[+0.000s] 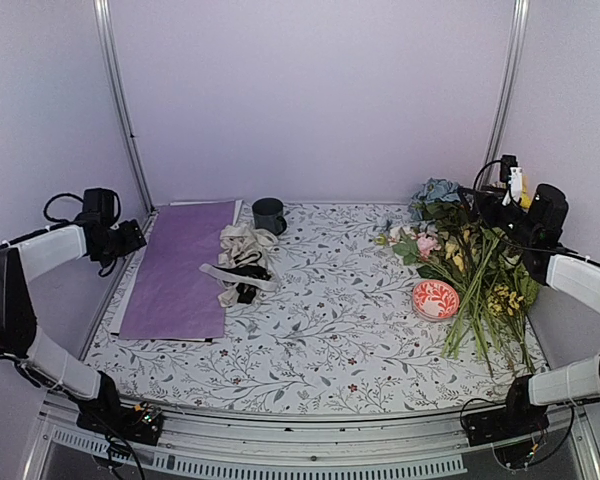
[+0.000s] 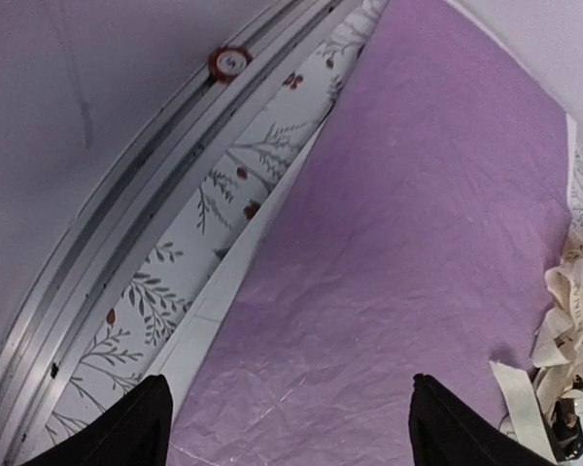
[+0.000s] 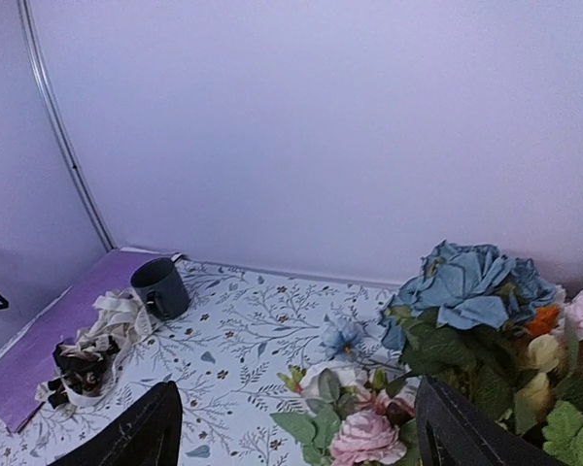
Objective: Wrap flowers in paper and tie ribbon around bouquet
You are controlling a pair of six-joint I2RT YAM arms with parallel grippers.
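A pile of fake flowers (image 1: 450, 240), with pink, blue and yellow heads and long green stems, lies at the right of the table. Cream fabric strips (image 1: 242, 240) with a dark piece among them lie bunched beside a purple paper sheet (image 1: 175, 270) on the left. My left gripper (image 1: 130, 238) hangs open above that sheet's left edge, its fingers empty in the left wrist view. My right gripper (image 1: 490, 200) is raised over the flower pile, open, with nothing between its fingers in the right wrist view.
A dark mug (image 1: 268, 216) stands at the back centre-left. A red-patterned bowl (image 1: 435, 299) sits beside the stems. The middle and front of the patterned table are clear. Walls and metal rails border the space.
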